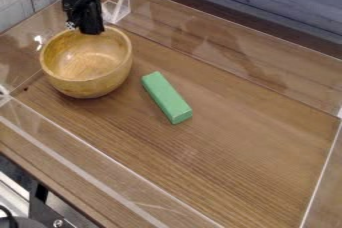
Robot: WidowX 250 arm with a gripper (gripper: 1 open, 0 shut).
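My gripper [83, 22] is at the top left, dark, above the back rim of a wooden bowl [86, 72]; whether its fingers are open or shut is too small to tell. The yellowish bowl stands upright on the wooden table. A green block [167, 96] lies to the right of the bowl.
The table [247, 152] is clear on the right and in front. Walls edge it at the back, and a clear plastic piece stands behind my gripper at the top left.
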